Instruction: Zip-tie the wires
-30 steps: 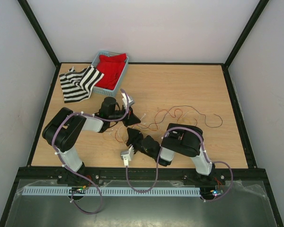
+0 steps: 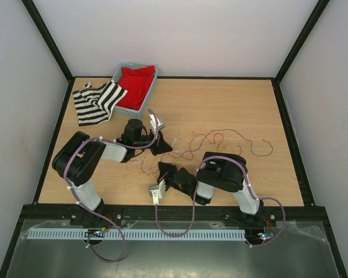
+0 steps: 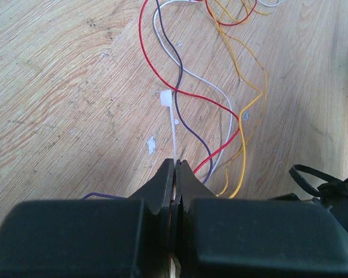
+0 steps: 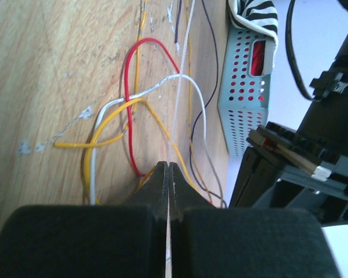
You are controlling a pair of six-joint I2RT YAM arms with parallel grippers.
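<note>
In the left wrist view a white zip tie (image 3: 172, 124) rises from between the fingertips of my left gripper, which is shut on it; its square head points away from me. Red, dark blue, white and yellow wires (image 3: 243, 145) lie just beyond and to the right. My right gripper is also shut, low over the wood, with a thin white zip tie strip (image 4: 178, 92) running into its fingertips. Around it curl the wires (image 4: 129, 98). From above, the two grippers nearly meet at the wires' left end; whether the tie encircles them is hidden.
A blue-grey basket (image 2: 149, 98) with red cloth stands at the back left, a striped cloth (image 2: 95, 104) beside it. Loose wires (image 2: 232, 131) spread across the middle right. The table's back right is bare.
The right gripper has shifted a little toward the table's front edge, away from the left one. My left arm looks still.
</note>
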